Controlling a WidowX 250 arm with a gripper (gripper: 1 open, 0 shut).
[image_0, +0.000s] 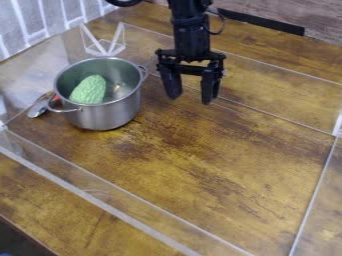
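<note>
My gripper (190, 82) hangs over the wooden surface at the upper middle, its black fingers spread open with no object visible between them. To its left stands a steel pot (114, 113) with handles, holding a pale green object (87, 89), perhaps a vegetable. A metal utensil (42, 102) lies beside the pot's left side, partly hidden by it.
The wooden surface (225, 180) is clear to the right of and in front of the pot. Clear strips or panels run along the edges, and a white frame-like object (104, 45) sits at the back left.
</note>
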